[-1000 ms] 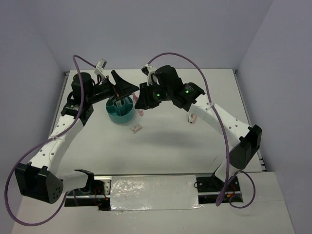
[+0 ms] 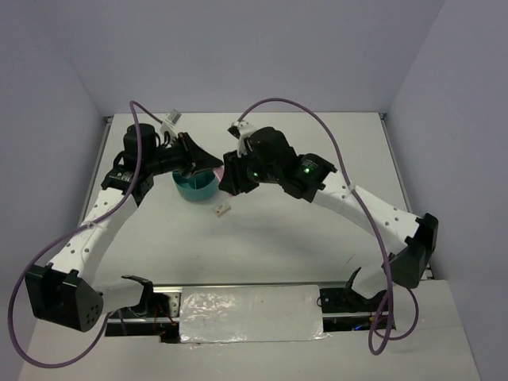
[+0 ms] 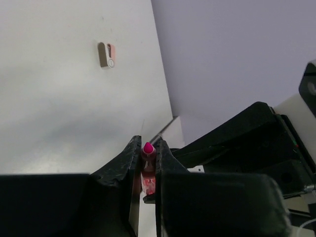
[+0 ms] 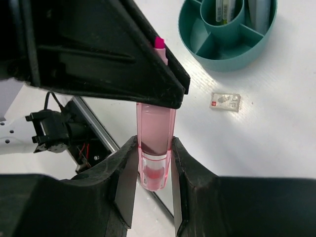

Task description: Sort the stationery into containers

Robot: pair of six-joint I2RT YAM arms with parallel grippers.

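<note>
A pink marker (image 4: 155,128) with a magenta tip stands between both grippers above the table. My left gripper (image 2: 213,165) is shut on its upper end; the tip shows between the fingertips in the left wrist view. My right gripper is around the marker's lower part, its fingers close on either side; whether they grip it is unclear. Behind them, a teal divided container (image 4: 222,54) holds several pens or markers. A small pale eraser-like block (image 4: 224,101) lies in front of the container.
A sharpener-like item (image 3: 106,54) with pink and silver lies on the table, to the right. The table (image 2: 278,246) is mostly clear around the arms, with walls at the back and sides.
My left gripper has lowered onto the marker and shut on it. My right arm has shifted, now sitting slightly lower in the top view, and covers the item on the right.
</note>
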